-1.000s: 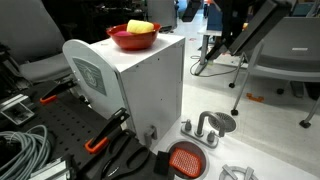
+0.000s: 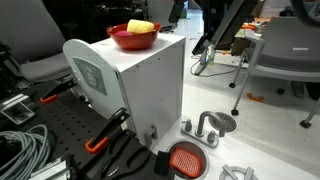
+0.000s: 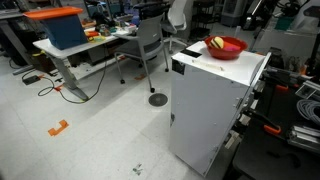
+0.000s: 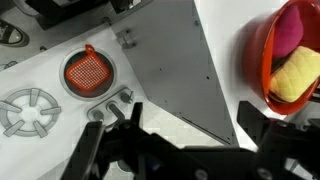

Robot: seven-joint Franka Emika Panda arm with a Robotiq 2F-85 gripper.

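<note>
My gripper (image 2: 189,30) hangs open in the air, high in exterior view 1, to the right of a red bowl (image 2: 132,42). Both dark fingers (image 4: 138,150) show along the bottom of the wrist view, wide apart with nothing between them. The bowl rests on top of a white box (image 2: 150,92) and holds a yellow item (image 2: 141,26). From the wrist, the red bowl (image 4: 254,62) lies at the upper right, with a yellow piece (image 4: 296,76) and a dark pink one (image 4: 287,32) inside.
Below the box are a grey faucet (image 2: 204,126) and a round basin with a red mesh (image 2: 186,161). A burner grate (image 4: 29,112) is on the left in the wrist view. Cables (image 2: 27,153) and orange-handled clamps lie on the dark table. Bare floor (image 3: 100,130) spreads left of the box.
Over the last second my gripper has shifted left in exterior view 1, closer to the bowl. It is a little further left in exterior view 1 than about a second ago. The bowl and its contents have not moved.
</note>
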